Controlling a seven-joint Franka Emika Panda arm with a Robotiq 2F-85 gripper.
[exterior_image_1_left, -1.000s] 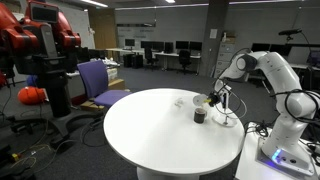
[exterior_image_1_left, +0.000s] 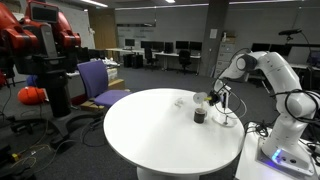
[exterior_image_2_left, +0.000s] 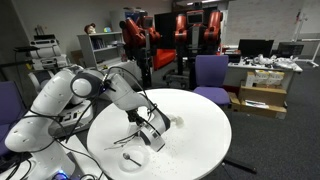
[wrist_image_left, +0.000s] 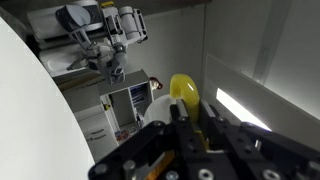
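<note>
My gripper (exterior_image_1_left: 211, 98) is low over the right side of the round white table. In the wrist view a yellow object (wrist_image_left: 185, 91) sits at the fingertips, and my gripper looks shut on it. A pale rounded thing (wrist_image_left: 157, 111) shows just beside the yellow one; whether they are joined I cannot tell. In the second exterior view a whitish cup-like shape (exterior_image_2_left: 152, 137) is at the gripper, partly covered by it. A dark mug (exterior_image_1_left: 200, 115) stands on the table close below the gripper.
A white plate (exterior_image_1_left: 229, 121) lies near the table's right edge, and a dark utensil (exterior_image_2_left: 132, 159) shows there in the second exterior view. Small pale items (exterior_image_1_left: 180, 101) are farther back. The left half of the table (exterior_image_1_left: 145, 120) is clear.
</note>
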